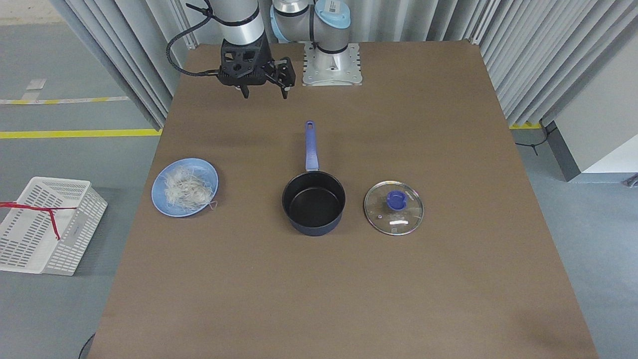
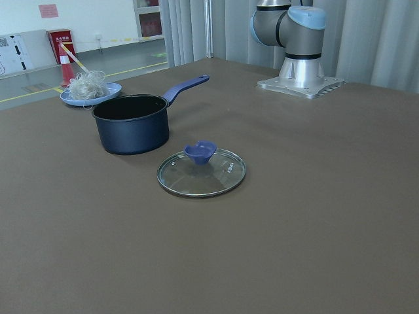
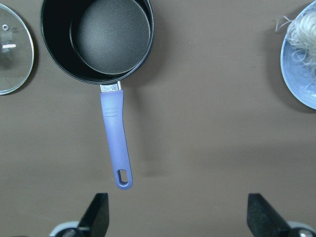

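My gripper (image 1: 264, 94) hangs open over the back left of the table, with nothing between its fingers. A dark blue saucepan (image 1: 312, 203) with a long blue handle (image 1: 311, 146) pointing back sits mid-table; in the wrist view the handle (image 3: 114, 133) lies ahead of the open fingers. A glass lid (image 1: 377, 212) with a blue knob (image 1: 396, 200) lies right of the pan. A light blue plate (image 1: 164, 203) holding a tangle of white strands (image 1: 186, 187) is to the pan's left.
The brown table (image 1: 335, 287) is clear at the front and right. The arm's metal base (image 1: 332, 77) stands at the back edge. A white basket (image 1: 78, 239) stands on the floor beyond the left edge.
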